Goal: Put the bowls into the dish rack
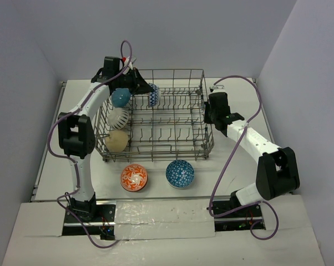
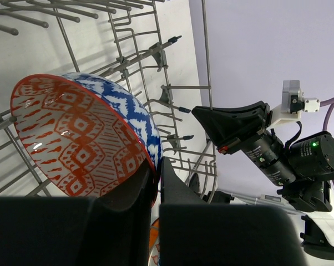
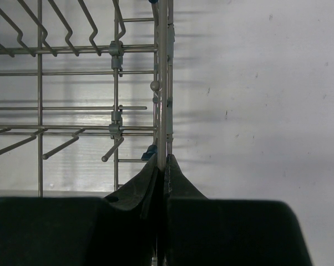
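The wire dish rack holds a blue bowl, a white bowl and a tan bowl along its left side. At the back, my left gripper has its fingertips closed on the rim of a blue-and-white bowl with red interior, which it holds tilted above the rack. My right gripper is shut on the rack's right-side wire. An orange bowl and a blue patterned bowl lie on the counter in front of the rack.
The middle and right of the rack are empty. Free counter lies right of the rack; grey walls surround the work area.
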